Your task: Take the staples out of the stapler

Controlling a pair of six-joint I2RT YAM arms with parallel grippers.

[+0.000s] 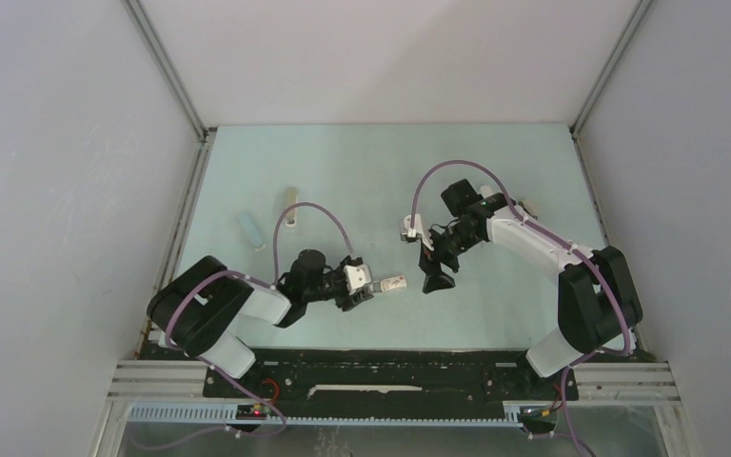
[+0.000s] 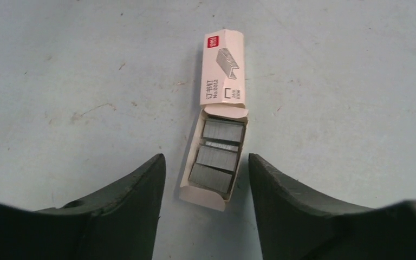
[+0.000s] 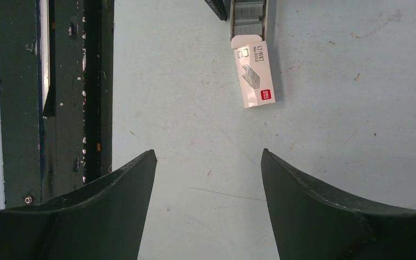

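Observation:
A small open staple box (image 2: 188, 176) lies on the table, its staple strips (image 2: 216, 157) showing inside and its pale printed lid (image 2: 223, 67) folded out at the far end. Over the tray end stands my left gripper, open, with one finger on each side of the box and a visible gap to both walls. To the right of the lid, my right gripper is open above bare table, nothing between its fingers. The right wrist view shows the same lid (image 3: 255, 76) at its top. I cannot make out a stapler for certain.
At the left back lie a light-blue object (image 1: 251, 230) and a beige one (image 1: 291, 207). A white item (image 1: 408, 225) lies near the right wrist, and a small object lies behind the right arm. Table centre back is clear.

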